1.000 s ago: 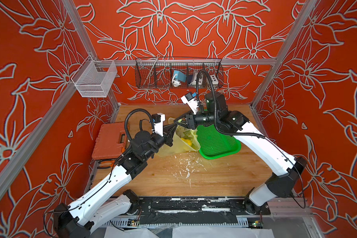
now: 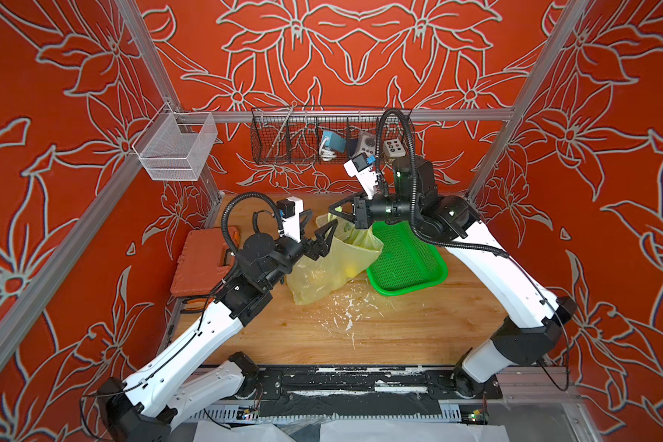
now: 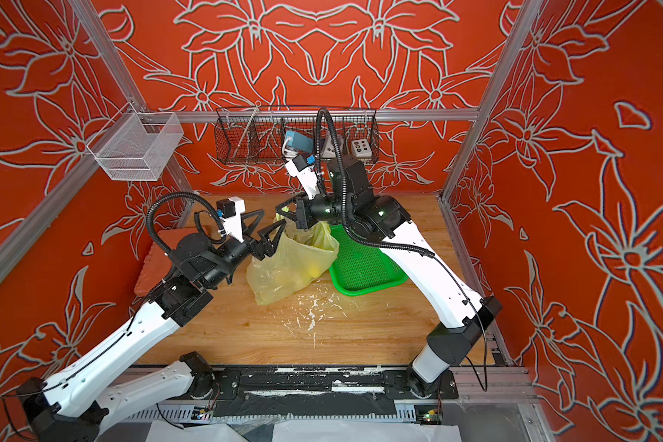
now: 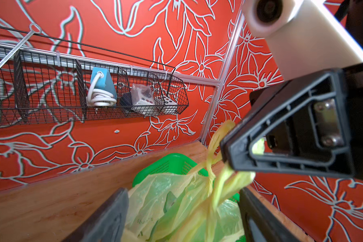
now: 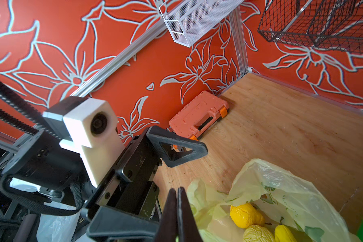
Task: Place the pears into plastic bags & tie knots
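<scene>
A translucent yellow plastic bag [image 2: 320, 272] sits on the table, its mouth partly gaping. Inside it, the right wrist view shows several yellow pears [image 5: 246, 215]. My right gripper [image 2: 332, 209] is above the bag's mouth, shut on twisted strands of its plastic; the left wrist view shows the strands [image 4: 213, 189] running down from those fingertips to the bag. My left gripper stands open just left of the right one, with its fingers [image 4: 109, 213] apart. The strands pass in front of the left fingers, and nothing is clamped there.
Right of the bag lies an empty-looking green basket [image 2: 405, 258]. An orange tool case [image 5: 199, 115] rests at the table's left. A black wire rack [image 2: 331, 137] hangs on the back wall. White scraps [image 2: 342, 309] litter the clear front area.
My left gripper has drawn back a little to the left, away from the right gripper. The right gripper has shifted slightly right and the bag stands pulled up more, its pears less exposed from above.
</scene>
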